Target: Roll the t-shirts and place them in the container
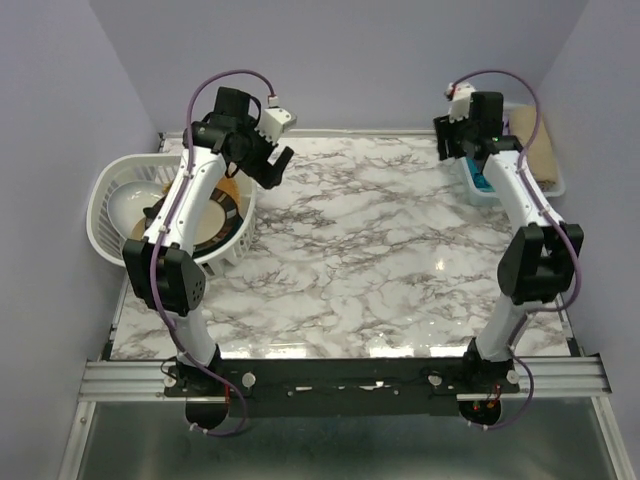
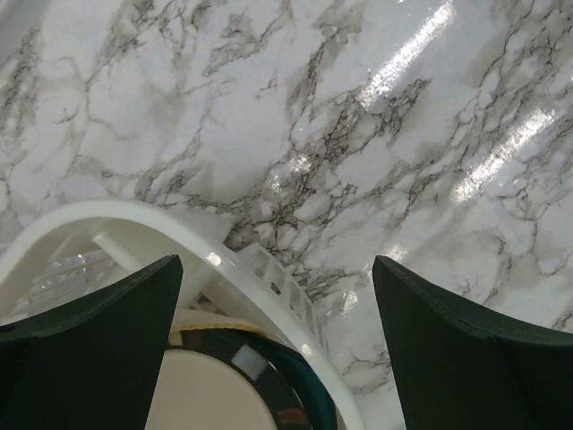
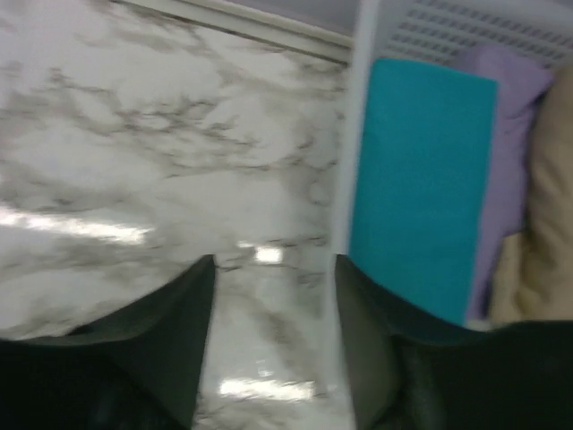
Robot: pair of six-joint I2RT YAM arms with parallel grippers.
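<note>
No t-shirt lies spread on the table. At the right, a white bin [image 1: 480,197] holds folded items: a flat teal piece [image 3: 421,179], purple cloth [image 3: 506,152] and tan cloth [image 3: 553,206]. Just left of that bin's near wall, above the marble, my right gripper is part open with nothing between its fingers. My left gripper [image 1: 275,166] stands open and empty, above the right rim of the white basket [image 1: 105,225]. In the left wrist view its fingers [image 2: 134,322] are wide apart, with the basket's rim below.
Inside the left basket are a white bowl [image 1: 128,205], a round dark-rimmed plate [image 1: 232,225] and something orange [image 1: 228,187]. The marble table [image 1: 350,240] between basket and bin is bare. Grey walls [image 1: 330,60] rise behind it.
</note>
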